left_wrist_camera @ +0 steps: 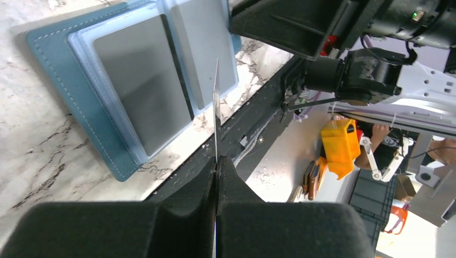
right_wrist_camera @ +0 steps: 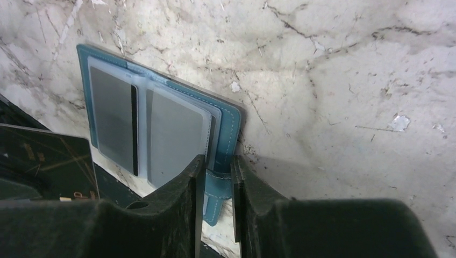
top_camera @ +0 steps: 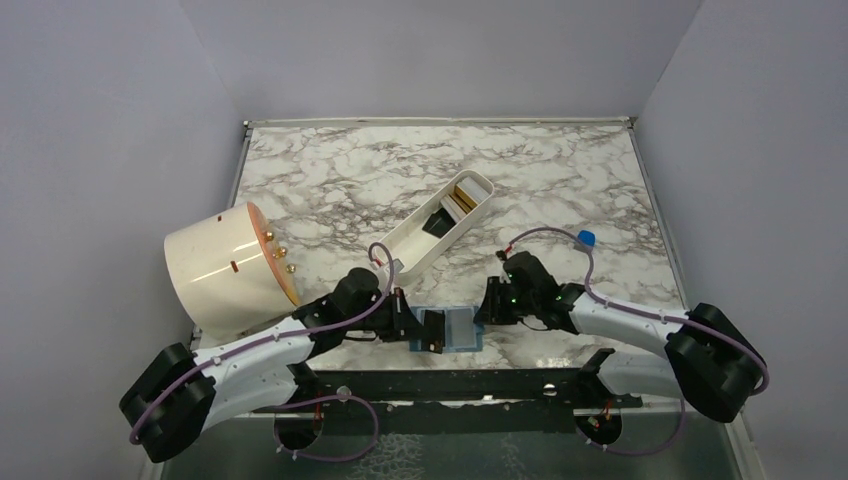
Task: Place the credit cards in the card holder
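The blue card holder lies open on the marble at the table's front, with translucent sleeves. My left gripper is shut on a thin dark card, seen edge-on in its wrist view and as a dark face from above, held over the holder's left half. My right gripper is part open at the holder's right edge, its fingertips on or just over the blue border; whether it grips the holder I cannot tell.
A white tray with several cards stands behind the holder. A cream cylinder sits at the left, a small blue object at the right. The back of the table is clear.
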